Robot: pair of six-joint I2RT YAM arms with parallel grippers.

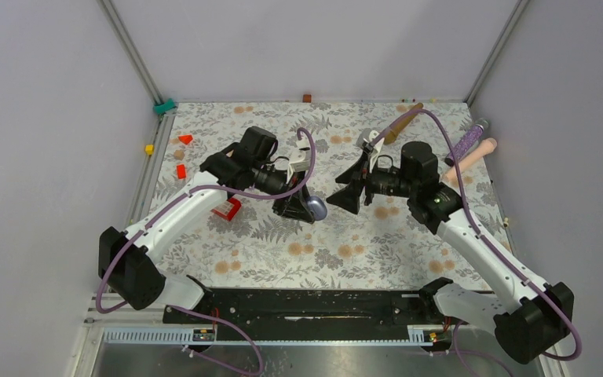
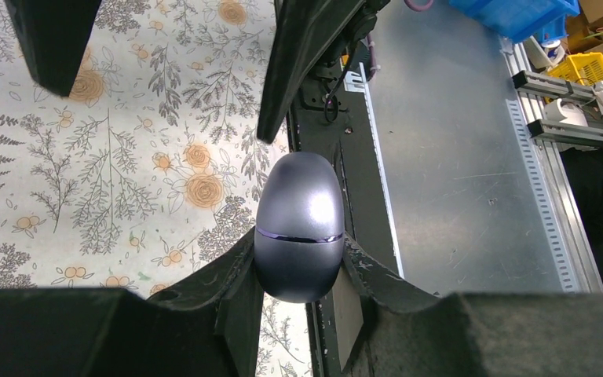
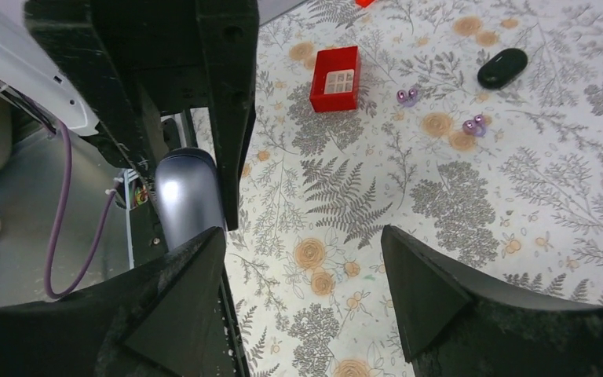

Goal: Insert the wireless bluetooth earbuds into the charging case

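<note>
The silver-lavender charging case [image 2: 298, 224] is held upright in my left gripper [image 1: 302, 210], which is shut on it; a seam runs across the case, its lid closed. My right gripper [image 1: 345, 196] stands part open just to the right of the case, its fingers near the case's top and nothing seen between them. In the right wrist view, one small shiny purple earbud-like piece [image 3: 406, 97] and a second such piece [image 3: 473, 126] lie apart on the floral mat.
A red box [image 3: 334, 94] and a dark oval object [image 3: 502, 67] lie on the mat. Wooden and purple rollers [image 1: 465, 141] lie at the back right. The front middle of the mat is clear.
</note>
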